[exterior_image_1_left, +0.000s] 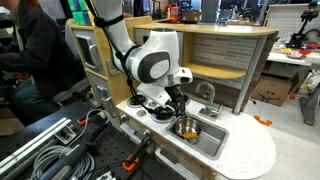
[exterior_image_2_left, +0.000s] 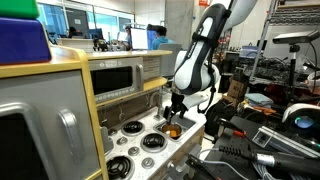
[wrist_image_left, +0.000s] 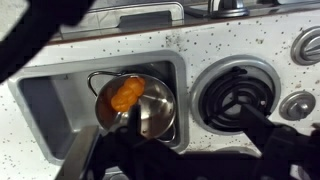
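A metal pot (wrist_image_left: 155, 112) with a looped handle stands in the sink basin (wrist_image_left: 65, 115), toward its right side in the wrist view. Inside the pot lies an orange object (wrist_image_left: 127, 94), too small to identify for certain; the same pot (exterior_image_1_left: 185, 128) shows below the faucet in exterior view 1. My gripper is open, its two dark fingers set wide apart. It hangs above the counter between pot and burner, with nothing seen between the fingers. The left finger overlaps the pot's lower edge in that view; whether they touch, I cannot tell.
A black coil burner (wrist_image_left: 238, 99) lies right of the sink, with stove knobs (wrist_image_left: 297, 105) beyond it. The faucet (exterior_image_1_left: 207, 96) rises behind the basin. A wooden shelf (exterior_image_1_left: 210, 70) overhangs the back. The white round countertop (exterior_image_1_left: 245, 148) is bare.
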